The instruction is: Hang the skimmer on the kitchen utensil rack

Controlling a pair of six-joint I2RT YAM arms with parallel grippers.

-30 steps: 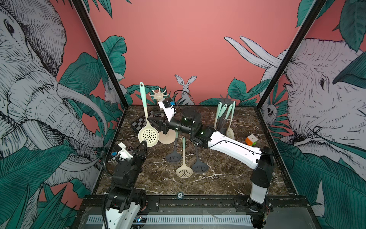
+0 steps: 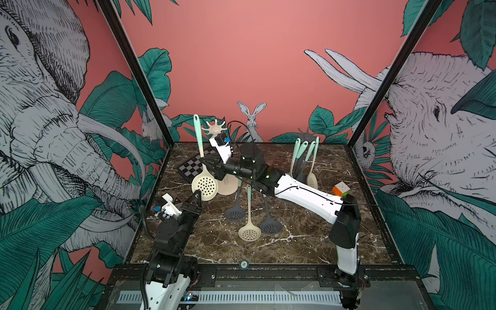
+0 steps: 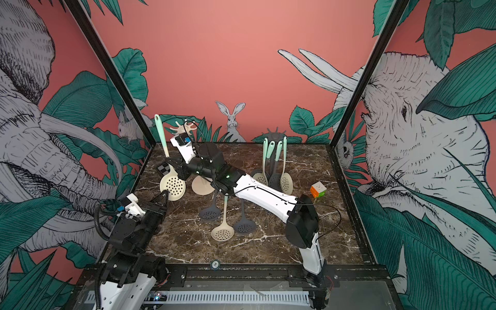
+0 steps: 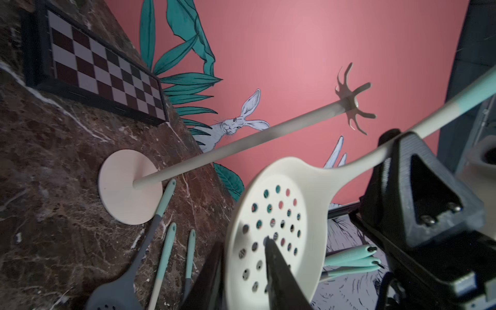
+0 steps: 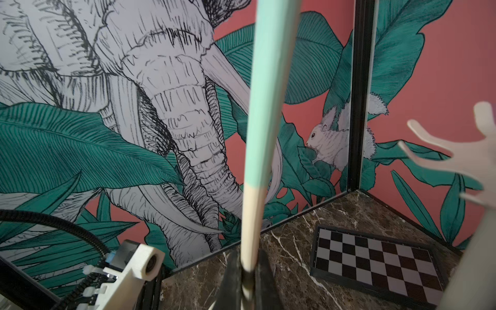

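A cream skimmer (image 2: 205, 187) with mint handle hangs upright, my right gripper (image 2: 205, 161) shut on its neck; in the right wrist view its handle (image 5: 268, 113) rises from the fingers. My left gripper (image 2: 197, 193) is at the lower edge of the skimmer's head, its blurred fingertips overlapping the head in the left wrist view; their opening is hard to judge. The empty cream rack (image 4: 240, 139), with pronged top and round base (image 4: 118, 187), stands just behind. A dark rack (image 2: 307, 136) at back right holds several mint-handled utensils.
Several skimmers and slotted tools, one cream (image 2: 249, 232), lie on the front middle of the counter. A checkered board (image 2: 188, 168) sits at back left, a puzzle cube (image 2: 341, 188) on the right. The front right is mostly clear.
The right arm has moved slightly left, and the skimmer slightly right and down, in the top left view. The left gripper has shifted slightly right.
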